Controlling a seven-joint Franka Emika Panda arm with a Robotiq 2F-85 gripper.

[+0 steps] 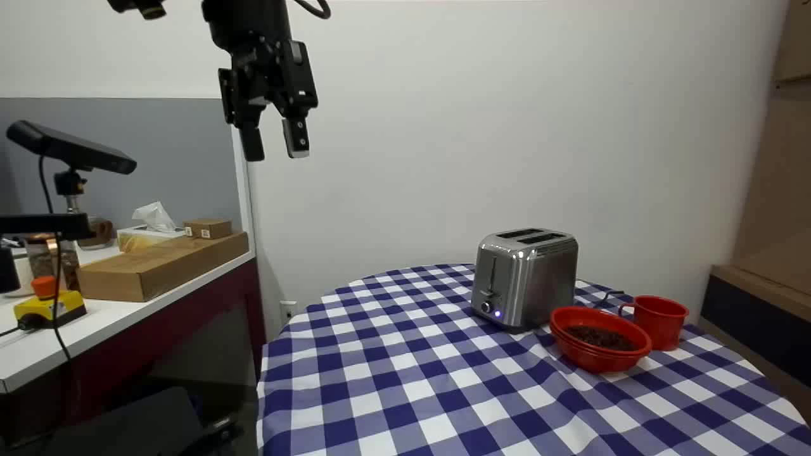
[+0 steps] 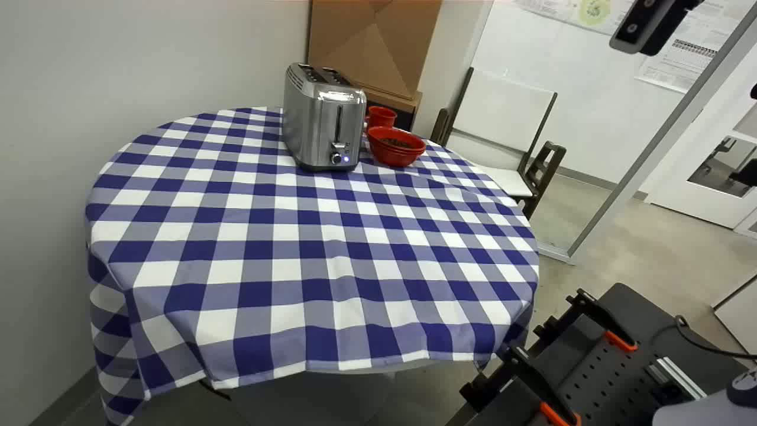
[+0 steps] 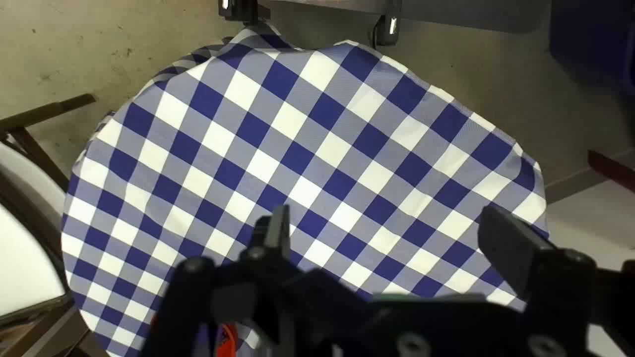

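My gripper (image 1: 275,152) hangs high above the left side of the table, its fingers parted and empty. In the wrist view the same gripper stands open, with only checked cloth far below the gap. A silver toaster (image 1: 524,280) stands upright at the back of the table, a small light lit by its knob. Just right of it sits a pair of nested red bowls (image 1: 589,357) with dark bits in the upper one. Behind the bowls is a red mug (image 1: 659,322). All of these are well apart from the gripper.
A blue and white checked cloth (image 2: 284,248) covers the round table, bare across its front and middle. At the left, a white counter (image 1: 137,327) carries a cardboard box (image 1: 163,262), a yellow and red stop button (image 1: 47,304) and a camera on a stand. A chair (image 2: 507,120) stands beyond the table.
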